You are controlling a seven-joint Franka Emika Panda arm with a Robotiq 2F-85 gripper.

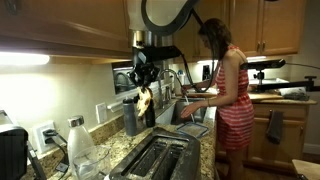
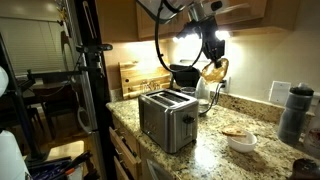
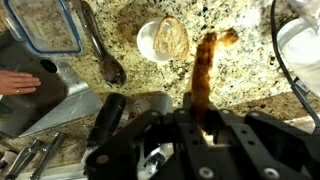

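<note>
A browned slice of bread [image 1: 144, 102] hangs upright in the air, with my gripper [image 1: 147, 86] shut on its upper edge. In the exterior view 2 the same slice shows high over the counter, below the gripper [image 2: 216, 60]. The wrist view shows the slice edge-on as a narrow brown strip [image 3: 203, 78], and the dark fingers meet at its lower end. A white bowl [image 2: 242, 144] stands on the counter with another piece of bread [image 2: 235, 133] at its rim. The silver toaster [image 2: 170, 122] is to the left of the bowl in that view.
A person in a red patterned dress [image 1: 233, 105] stands by the sink, one hand [image 3: 17, 82] in the wrist view. A dark spoon [image 3: 109, 65] lies near the bowl. Bottles and a dark thermos [image 2: 294, 114] line the counter, and cabinets hang overhead.
</note>
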